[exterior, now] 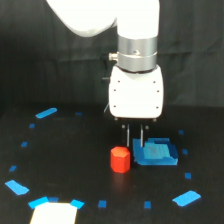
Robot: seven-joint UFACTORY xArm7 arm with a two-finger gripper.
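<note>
A red hexagonal block [120, 160] stands upright on the dark table, just left of a shallow blue tray [173, 160]. My gripper [135, 134] hangs over the gap between the block and the tray's left side. Its two thin dark fingers point down and are apart, with nothing visible between them. Their exact height above the tray cannot be judged from this view. Part of the tray's far left edge is behind the fingers.
A cream-coloured object [53, 213] is at the bottom left edge of view. Blue tape strips [186, 198] and small blue squares mark the table. The left part of the table and the area right of the tray look free.
</note>
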